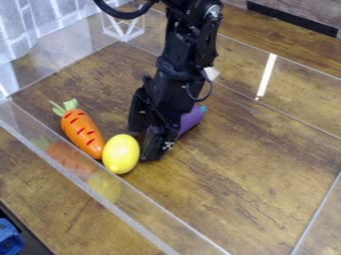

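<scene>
My black gripper is lowered to the wooden tray floor in the middle of the camera view, open, over a purple eggplant that it partly hides. Just left of the gripper lies a yellow oval object, like a lemon or potato. Farther left is an orange carrot with a green top.
Clear tray walls run along the left side. Bare wooden floor fills the right and front. A small blue object sits outside at the bottom left.
</scene>
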